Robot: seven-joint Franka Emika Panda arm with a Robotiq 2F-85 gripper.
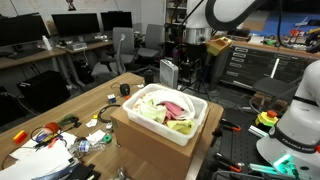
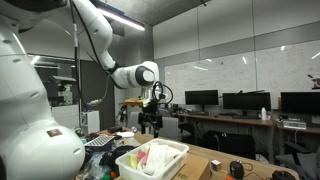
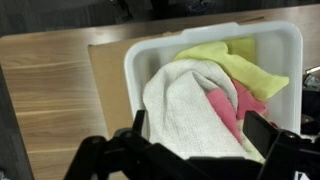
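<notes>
A white plastic bin (image 1: 143, 120) filled with crumpled cloths rests on a cardboard box. In the wrist view, a white cloth (image 3: 188, 112) covers the middle of the bin, with a pink-red cloth (image 3: 224, 111) and a yellow-green cloth (image 3: 240, 68) beside it. My gripper is open above the bin, its two dark fingers wide apart with the white cloth visible below and between them. Nothing is held. In exterior view 2, the arm hangs over the bin (image 2: 130, 170), clear of the cloths.
The cardboard box (image 1: 150, 145) supports the bin. Tools, cables and papers (image 1: 38, 160) clutter the wooden table to the left. Bare wood (image 3: 50, 100) lies left of the bin in the wrist view. Monitors (image 2: 245, 102) stand on a desk in the background.
</notes>
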